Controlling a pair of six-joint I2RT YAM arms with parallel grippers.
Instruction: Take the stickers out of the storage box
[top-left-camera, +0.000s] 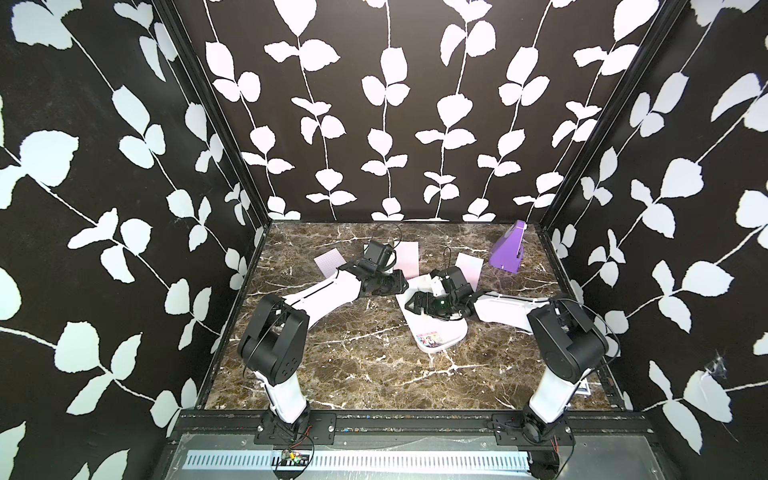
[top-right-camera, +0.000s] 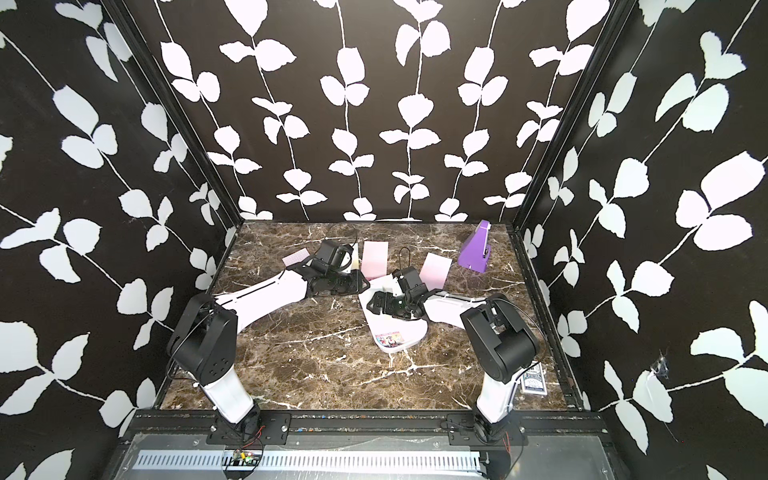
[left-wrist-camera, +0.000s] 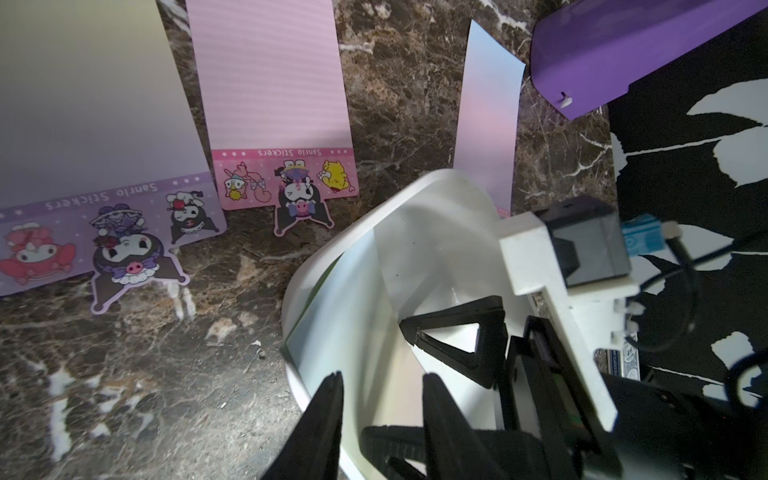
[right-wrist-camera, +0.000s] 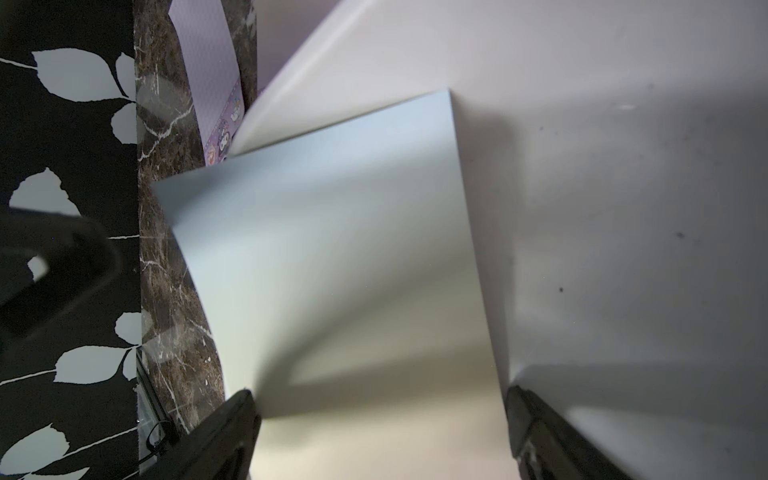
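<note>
The white storage box (top-left-camera: 436, 336) sits mid-table, a pale gradient sticker sheet (left-wrist-camera: 336, 312) leaning inside against its wall. My right gripper is open inside the box, its fingertips either side of that sheet. My left gripper is open at the box's upper left, near the right gripper, nothing visibly held. Pink (left-wrist-camera: 272, 80) and purple (left-wrist-camera: 88, 96) Sanrio sticker sheets lie on the table behind the box, with another pale sheet (top-right-camera: 436, 270) to its right and one (top-left-camera: 328, 262) at the left.
A purple wedge-shaped object (top-left-camera: 506, 249) lies at the back right. A small card (top-right-camera: 533, 381) is at the front right, by the right arm. The front middle and left of the marble table are clear. Patterned walls enclose the table on three sides.
</note>
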